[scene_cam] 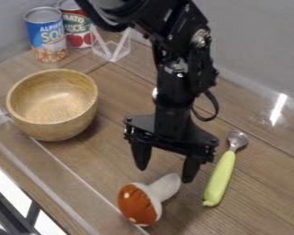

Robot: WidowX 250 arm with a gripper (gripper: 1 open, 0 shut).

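Observation:
My black gripper (165, 163) hangs over the middle of the wooden table, its fingers apart and pointing down, with nothing seen between them. Just below it, toward the front, a toy mushroom (140, 206) with an orange cap and white stem lies on its side. To the right of the gripper lies a peeler or spoon-like tool with a pale green handle (219, 179) and a metal head.
A wooden bowl (51, 115) sits at the left. At the back left stand a blue can (47, 37) and a red can (78, 27). A pale wall runs along the back. The front left table edge (39, 188) is near.

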